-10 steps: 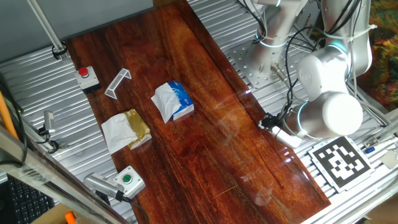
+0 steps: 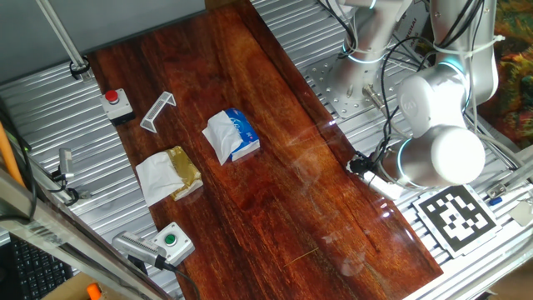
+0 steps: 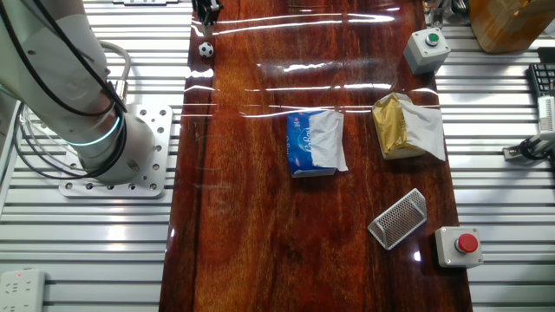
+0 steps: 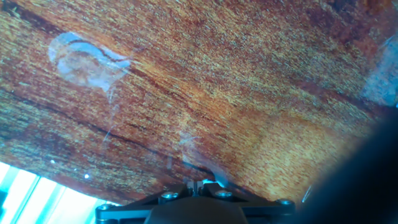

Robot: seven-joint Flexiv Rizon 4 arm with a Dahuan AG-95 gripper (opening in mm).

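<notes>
My gripper (image 2: 360,164) hangs over the table's edge on the arm's side in exterior view 1. At the top of exterior view 2, only the dark end of the gripper (image 3: 206,12) shows. Low in the wrist view the gripper has its dark fingers together, with nothing visible between them. A small black-and-white ball (image 3: 206,49) appears close to the gripper in exterior view 2. Well away from the gripper lie a blue-and-white tissue pack (image 2: 233,135), a gold-and-white tissue pack (image 2: 170,174) and a white perforated holder (image 3: 399,218).
A red-button box (image 2: 117,107) and a green-button box (image 2: 172,243) stand along the far table edge. Beside the arm lies a black-and-white marker board (image 2: 455,218). Much of the brown wooden table (image 2: 287,200) is bare.
</notes>
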